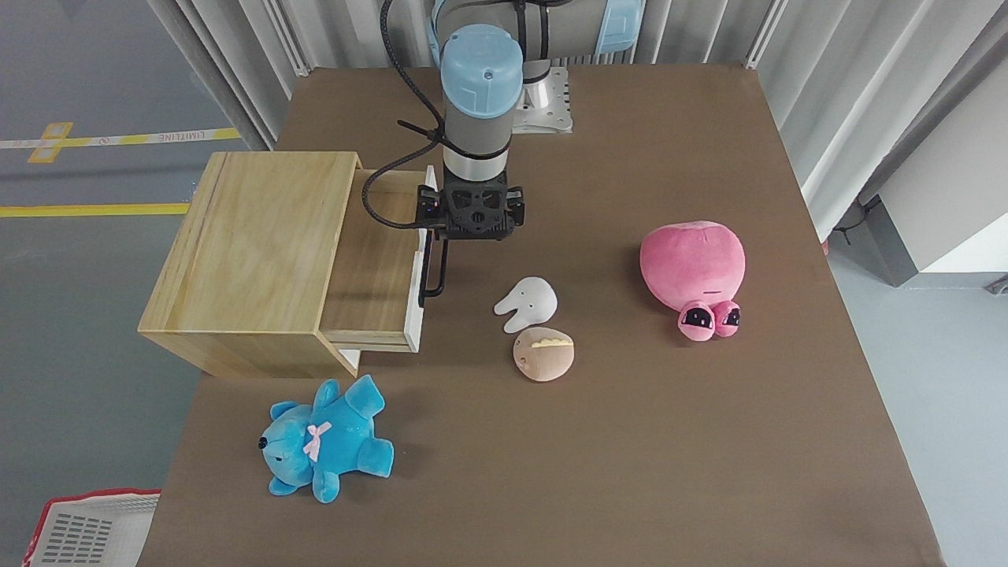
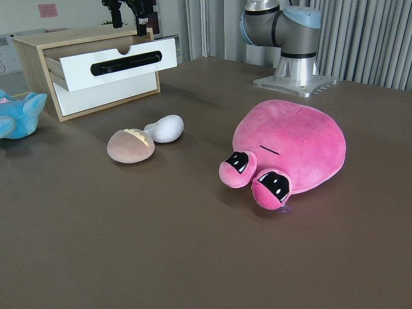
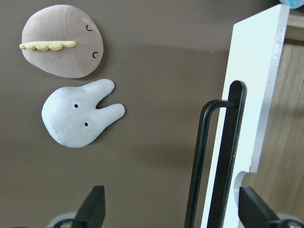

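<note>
My gripper is open over the front of the pulled-out top drawer [image 1: 373,283], with the black handle [image 3: 226,156] lying between and beyond its fingertips in the wrist view. Nothing is seen held. Right of the drawer on the table lie a white plush [image 1: 529,302] with two long prongs and a beige round plush [image 1: 543,357] with a yellow frill, below it in the front view.
A pink plush [image 1: 690,260] lies on the right of the table [image 1: 680,444]. A blue bear [image 1: 340,435] lies below the wooden cabinet [image 1: 246,236]. The right and lower middle of the table are mostly clear.
</note>
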